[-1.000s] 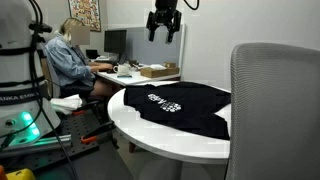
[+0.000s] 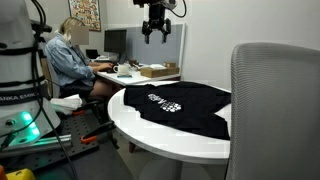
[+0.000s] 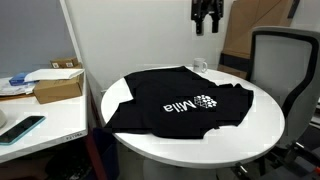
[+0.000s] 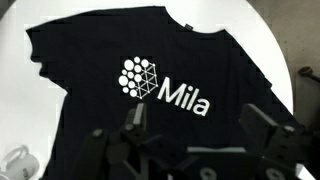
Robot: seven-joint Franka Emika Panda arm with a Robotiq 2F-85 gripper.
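A black T-shirt (image 3: 185, 100) with white "Mila" lettering lies spread on the round white table (image 2: 150, 133). Its far part is rumpled in the second exterior view. From the wrist view, the shirt (image 4: 110, 45) fills most of the frame, the print near the middle and one sleeve at upper left. High above the table, my gripper (image 2: 156, 39) points down, its two fingers apart and nothing between them. In the second exterior view the gripper (image 3: 206, 30) hangs over the far side of the shirt, clear of it.
On the table's edge beside the shirt stands a white mug (image 3: 200, 65). A grey chair back (image 2: 275, 110) stands close to the table. Cardboard boxes (image 3: 59, 88) and a phone (image 3: 22, 130) sit on a side desk; a person (image 2: 68, 65) sits at the back.
My gripper has shifted a little to the left and slightly lower in exterior view 1. The shirt lies as before.
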